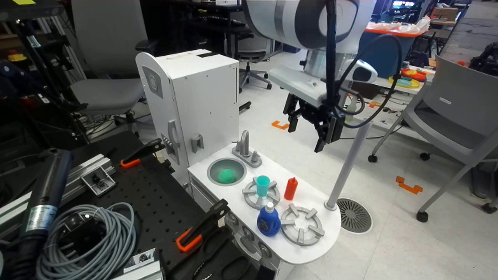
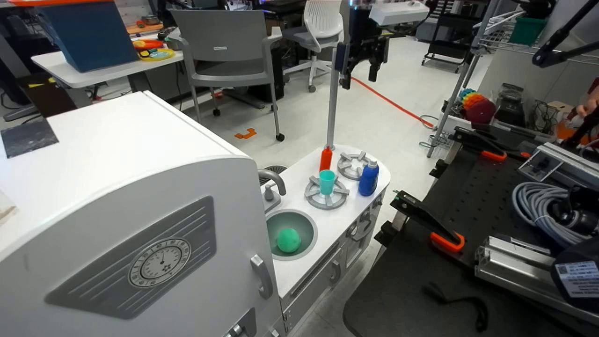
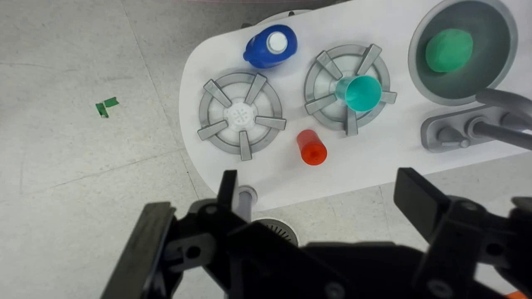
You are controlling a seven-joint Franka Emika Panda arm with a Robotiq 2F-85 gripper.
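My gripper (image 1: 306, 135) hangs open above and behind the toy kitchen counter, nothing between its fingers. In the wrist view the red bottle (image 3: 311, 147) stands on the counter, ahead of the spread fingertips. A teal cup (image 3: 363, 93) is upright on one burner (image 3: 314, 106). Beside the empty burner (image 3: 245, 146) stands a blue bottle (image 3: 270, 48) with a white cap. Inside the grey sink (image 2: 310, 224) lies a green ball (image 2: 289, 239). All these objects are well below the gripper and apart from it.
A grey post (image 1: 348, 164) rises from the counter's rear edge, close to my gripper's side. The tall white toy fridge (image 1: 207, 98) stands beyond the sink. A black workbench (image 1: 154, 186) with clamps and coiled cable adjoins the counter's front.
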